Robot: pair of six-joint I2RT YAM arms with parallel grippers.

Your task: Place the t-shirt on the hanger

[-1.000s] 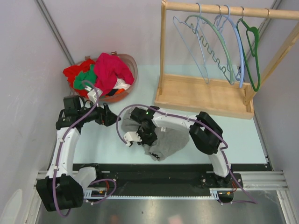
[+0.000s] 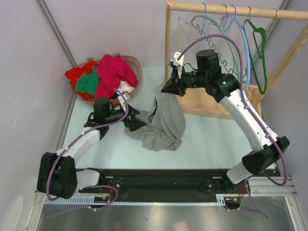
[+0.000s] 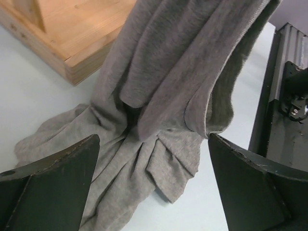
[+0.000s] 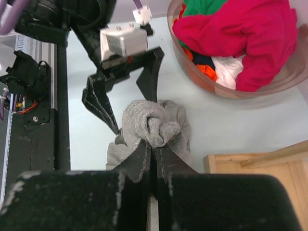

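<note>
A grey t-shirt hangs from my right gripper, which is shut on a bunched part of it; its lower end lies crumpled on the white table. In the right wrist view the bunched cloth sits at the fingertips. My left gripper is open at the left side of the shirt, low over its crumpled part. In the left wrist view the raised grey folds rise between and beyond its fingers. Several plastic hangers hang on the wooden rack at the back right.
A tub of red, green and white clothes stands at the back left. The rack's wooden base lies behind the shirt. The front right and left of the table are clear.
My right gripper has risen with the shirt, lifting it from the table into a hanging shape. My left gripper has moved right, closer to the shirt.
</note>
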